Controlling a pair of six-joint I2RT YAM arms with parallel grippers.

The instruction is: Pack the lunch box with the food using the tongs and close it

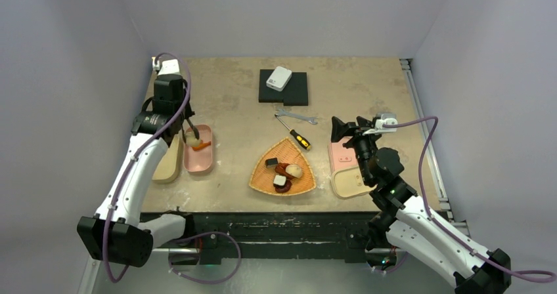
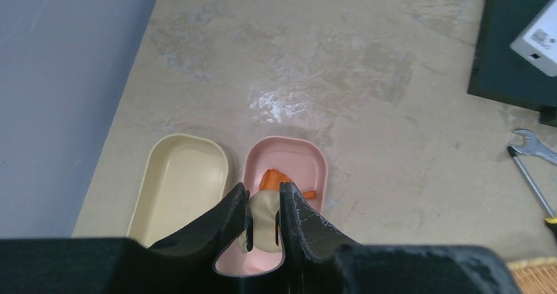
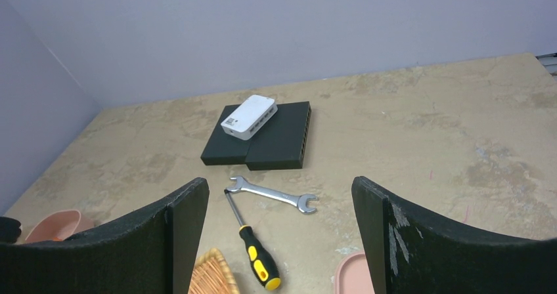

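Note:
My left gripper is shut on a pale round bun, which it holds over the left pink lunch box. Inside that box lies an orange piece of food. Beside it is a cream tray. A woven basket at the front middle holds a second pale bun, dark brown pieces and white-topped black pieces. My right gripper hangs above the right pink lunch box, its fingers apart and nothing between them.
A screwdriver and a wrench lie behind the basket. Farther back, a white box sits on black slabs. Another cream tray is at the front right. Free table lies between the left box and the basket.

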